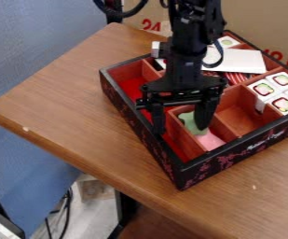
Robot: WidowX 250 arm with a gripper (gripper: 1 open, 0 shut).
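My black gripper [180, 114] hangs over a dark box [173, 166] with red dividers, reaching down into its near-left compartments. Below the fingers a pale green piece [190, 121] and a pink piece [210, 141] sit in a compartment. Whether the fingers are open or shut on something is hard to tell. White tiles with coloured squares [281, 90] fill the right compartments, and a white card [243, 61] lies across the back.
The wooden table [65, 103] is clear to the left and front of the box. A cardboard surface [270, 23] stands behind. Cables hang beside the table at lower left.
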